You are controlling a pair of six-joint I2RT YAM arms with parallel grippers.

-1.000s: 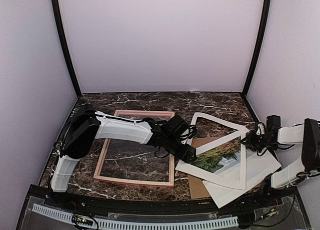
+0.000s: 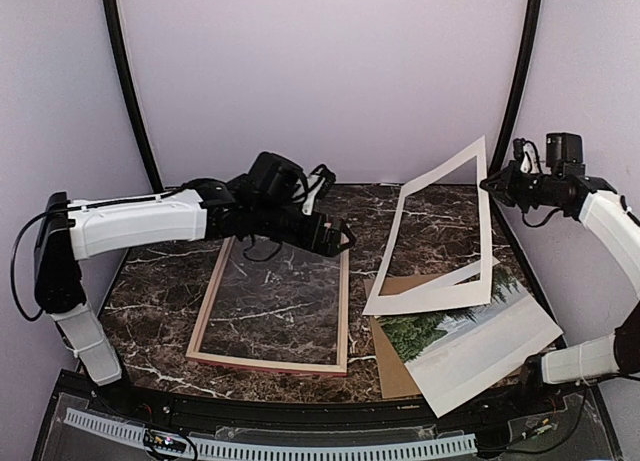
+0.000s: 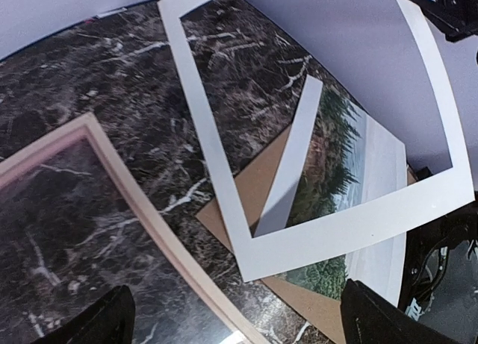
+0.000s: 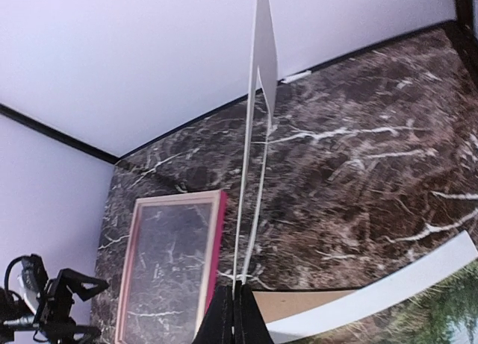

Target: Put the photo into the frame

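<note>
My right gripper (image 2: 488,185) is raised at the right, shut on the edge of a white mat (image 2: 425,299), which hangs tilted from it. The same mat (image 4: 261,53) shows nearly edge-on in the right wrist view. My left gripper (image 2: 330,231) hangs open above the pink-and-wood frame (image 2: 195,338) at the left, holding nothing. The landscape photo (image 2: 470,351) lies at the right over a brown board (image 2: 392,376), with a white strip (image 3: 291,154) across it, partly covered by the hanging mat in the top view.
Dark marble table (image 2: 150,301) is bare around the frame and behind the mat. Pale walls (image 2: 310,81) bound the back and both sides.
My right gripper has risen, lifting the mat off the photo at its held side. My left gripper has moved up and back from the mat's left corner to above the frame.
</note>
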